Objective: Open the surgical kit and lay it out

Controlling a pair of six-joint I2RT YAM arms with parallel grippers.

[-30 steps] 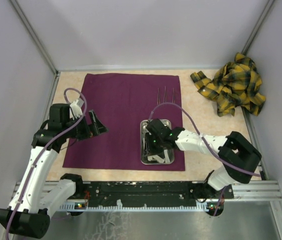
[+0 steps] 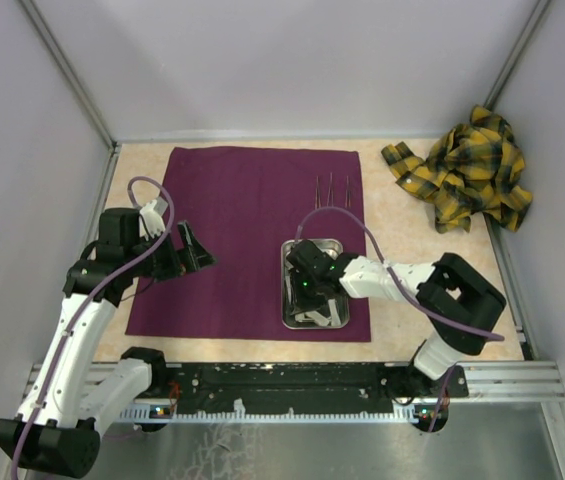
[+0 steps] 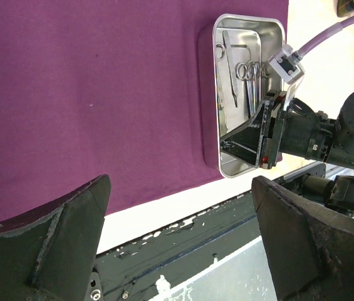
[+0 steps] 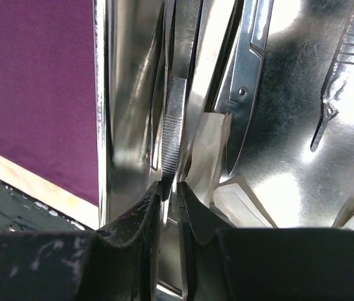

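The steel tray (image 3: 207, 94) of instruments sits on the right front of the purple cloth (image 2: 222, 250). My right gripper is down inside it, its narrowly spaced fingertips at the lower end of a serrated steel instrument (image 4: 174, 119) along the tray's left wall; whether it grips it is unclear. Scissors (image 3: 242, 72) and other instruments lie beside it. Three slender instruments (image 2: 331, 190) lie in a row on the cloth behind the tray. My left gripper (image 2: 187, 250) stands open and empty over the cloth's left side.
A crumpled yellow-black checked cloth (image 2: 462, 170) lies at the back right. The left and middle of the purple cloth are bare apart from the left arm above it. Walls border the bench at the back and sides.
The right arm has shifted slightly, its elbow moving left and toward the back, while the gripper stays in the tray. The left arm and laid-out instruments have not visibly moved.
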